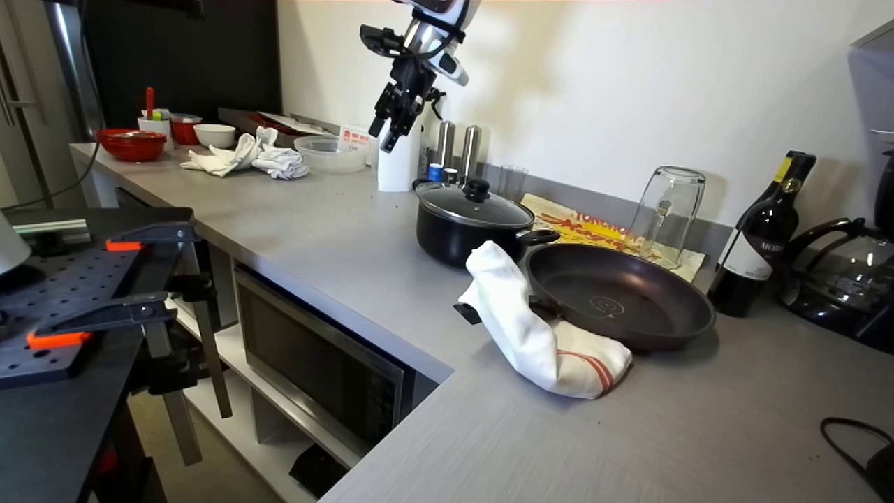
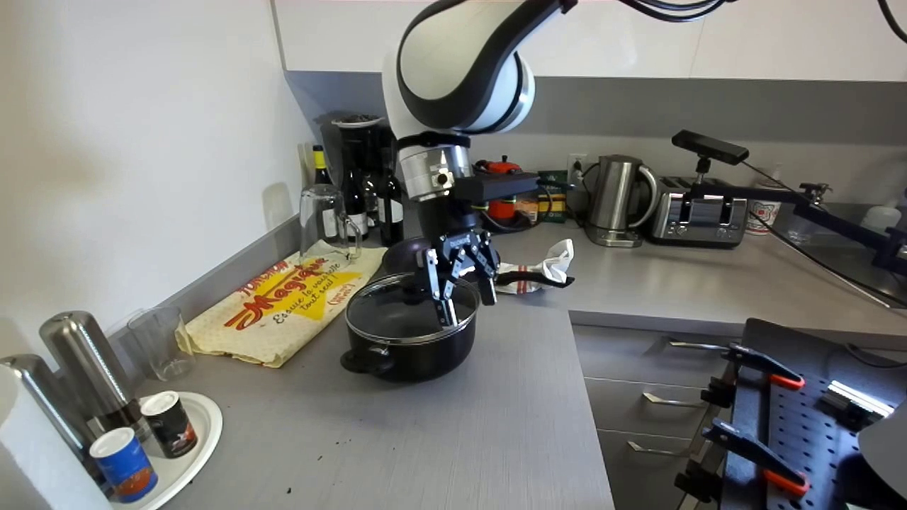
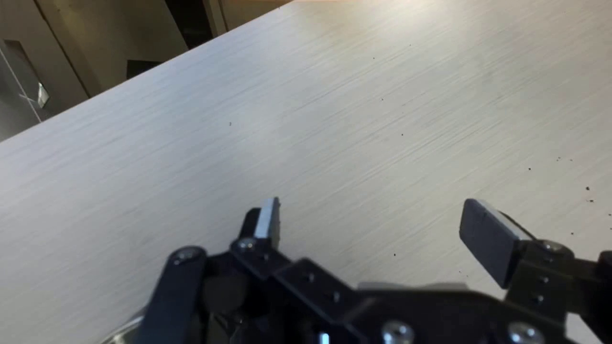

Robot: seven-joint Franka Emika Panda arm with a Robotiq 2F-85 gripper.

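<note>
My gripper [image 1: 390, 134] is open and empty, held in the air above the counter. The wrist view shows its two fingertips [image 3: 267, 220] wide apart over bare grey countertop [image 3: 344, 126]. A black pot [image 2: 417, 360] with a glass lid [image 2: 387, 310] stands on the counter; in exterior view 2 the gripper [image 2: 463, 310] overlaps it from that camera's side. Part of the lid's rim [image 3: 123, 332] shows at the bottom left of the wrist view. A dark frying pan [image 1: 620, 289] sits beside the pot, with a white towel [image 1: 536, 335] draped at its handle.
A glass pitcher [image 1: 670, 214] stands on a yellow printed bag [image 2: 280, 302] by the wall. Wine bottles [image 1: 758, 235] and a paper towel roll [image 1: 394, 168] stand along it too. Folded cloths [image 1: 243, 155] and a clear bowl [image 1: 331, 155] lie farther off. Open counter stretches before the pot.
</note>
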